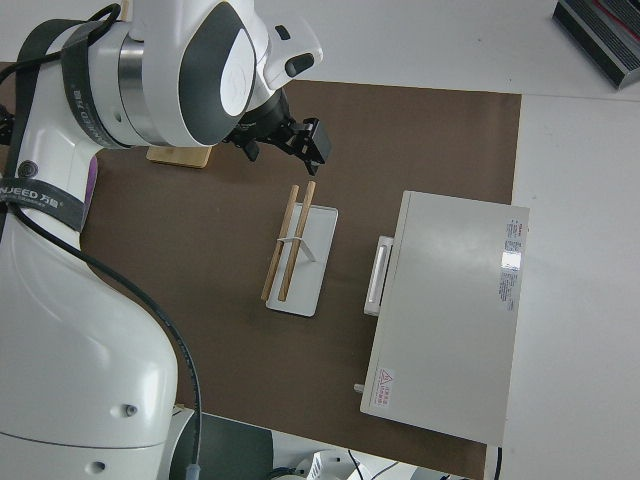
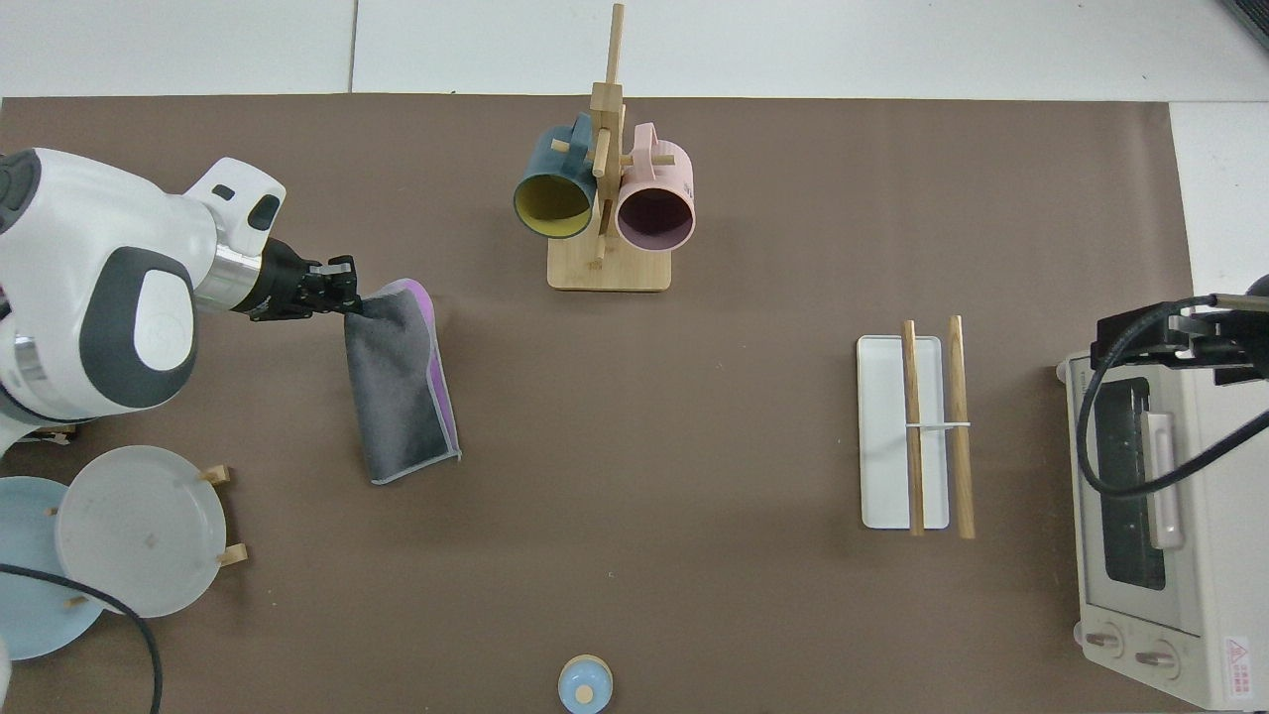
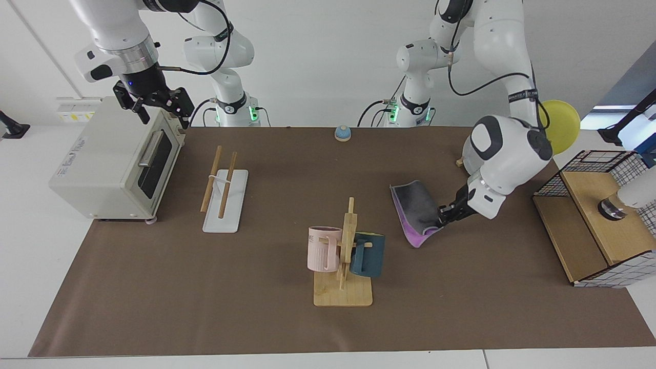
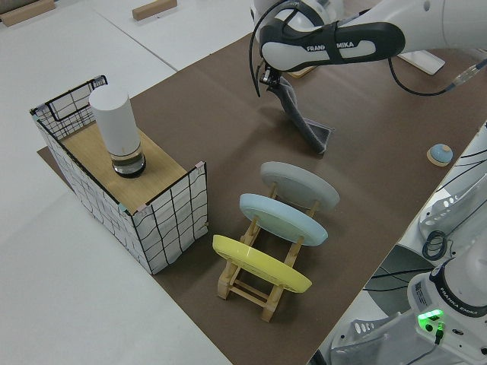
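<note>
A grey towel (image 2: 396, 385) with a purple edge hangs from one arm's black gripper (image 2: 345, 292), shut on its top end at the left of the top view; the left view shows this towel (image 3: 415, 206) and gripper (image 3: 449, 212) on the right. The other arm's gripper (image 1: 308, 145) is over the white toaster oven (image 1: 440, 320) at the table's side; whether its fingers are open is unclear.
A mug tree (image 2: 607, 262) holds blue and pink mugs. Plates on a rack (image 2: 141, 535) sit left, a white holder with wooden bars (image 2: 880, 428) right, a wire shelf (image 4: 152, 167) beside the towel arm. The middle is clear.
</note>
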